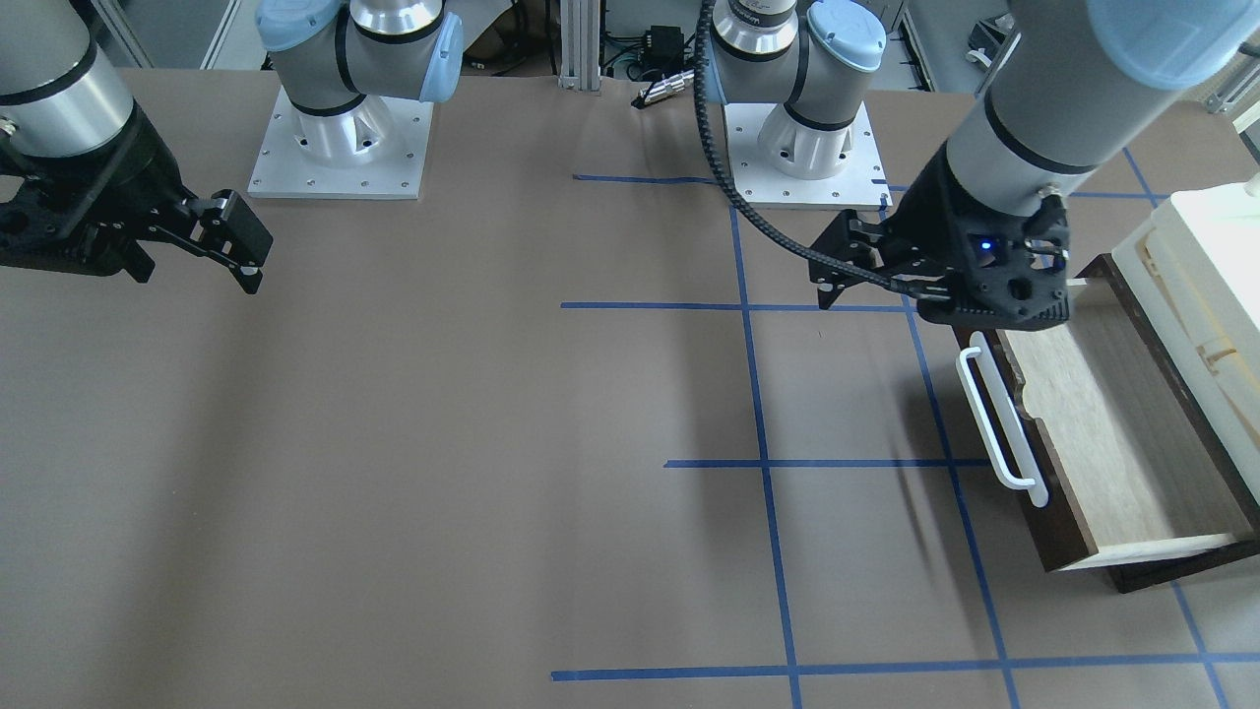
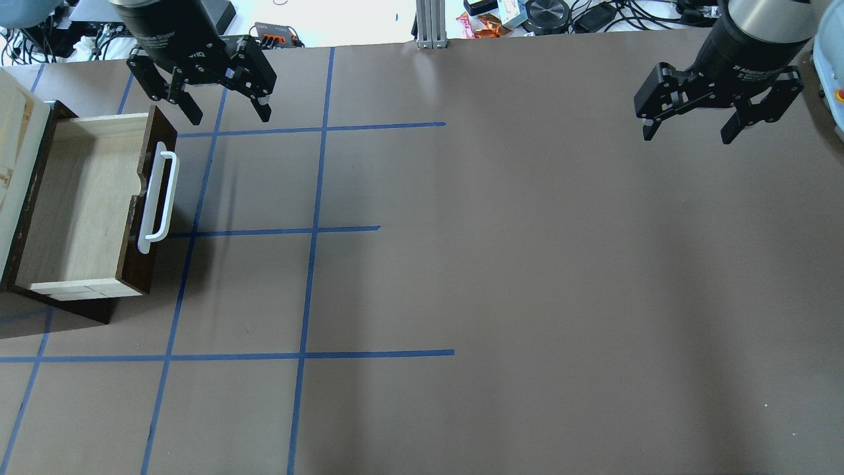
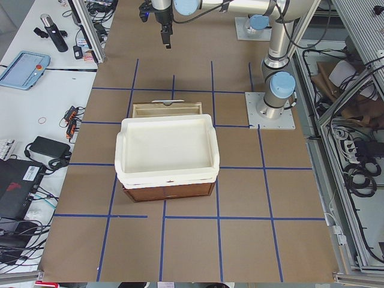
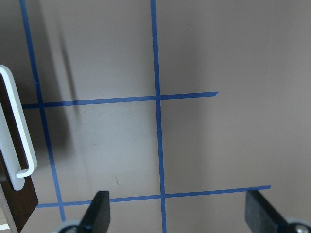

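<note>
A small wooden drawer box [image 2: 83, 206] with a dark front and white handle [image 2: 166, 194] stands pulled out of a dark brown cabinet with a cream tray on top. My gripper [image 2: 227, 111] hangs above the table beyond the drawer's handle end, apart from it, in the top view at upper left; it is open with nothing between its fingers. The drawer is empty. In the left wrist view the handle lies at the left edge, and the two fingertips sit at the bottom, wide apart.
A second arm's gripper [image 2: 688, 119] hangs on the other side. More arm bases [image 1: 337, 165] stand at the back. The taped table [image 1: 532, 414] between is clear.
</note>
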